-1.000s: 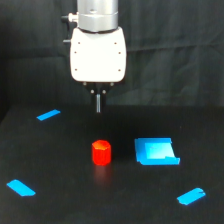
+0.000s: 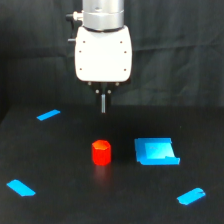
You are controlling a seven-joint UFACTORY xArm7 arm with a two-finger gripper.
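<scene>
A small red block (image 2: 101,152) with a roughly six-sided top stands on the dark table, near the middle of the camera view. My gripper (image 2: 103,104) hangs from the white arm, above the block in the picture and clearly apart from it. Its narrow dark fingers are too small to show whether they are open or shut. A light-blue piece like a shallow tray (image 2: 155,150) lies to the right of the red block.
Flat blue pieces lie around the table: one at the far left (image 2: 48,115), one at the near left (image 2: 20,188) and another at the near right (image 2: 192,196). The dark table in front of the red block is clear.
The arm and gripper have shifted slightly to the right. The red block and the blue pieces have stayed where they were.
</scene>
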